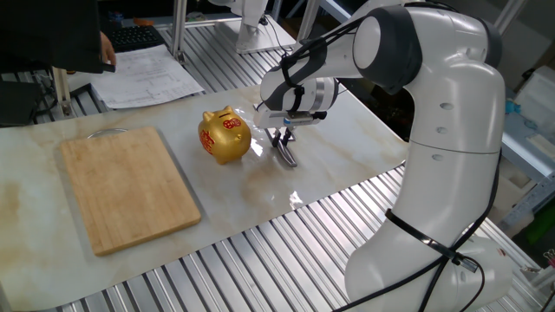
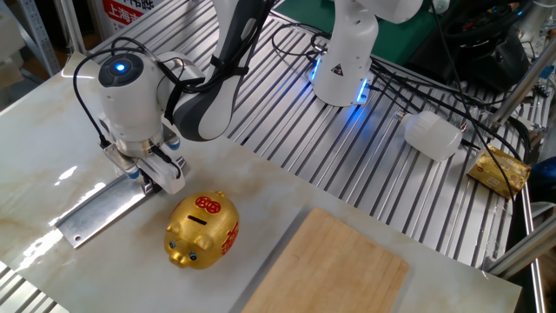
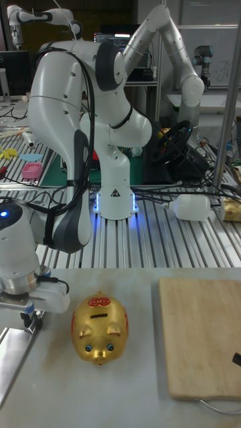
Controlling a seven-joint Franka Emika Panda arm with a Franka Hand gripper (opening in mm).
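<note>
Low over the table, my gripper points down at a silver metal tool. Its curved end shows just beneath the fingers. From the other side, a long flat blade with a small hole near its tip stretches away from the gripper. The fingers are largely covered by the hand there, so whether they grip the tool cannot be told. A gold piggy bank with red markings stands upright beside the gripper, apart from it. In the third view part of the blade shows at the left edge.
A wooden cutting board with a metal loop handle lies on the marble-patterned tabletop, on the far side of the piggy bank from my gripper. Papers lie behind the tabletop. A white bulb-shaped object rests on the slatted metal surface.
</note>
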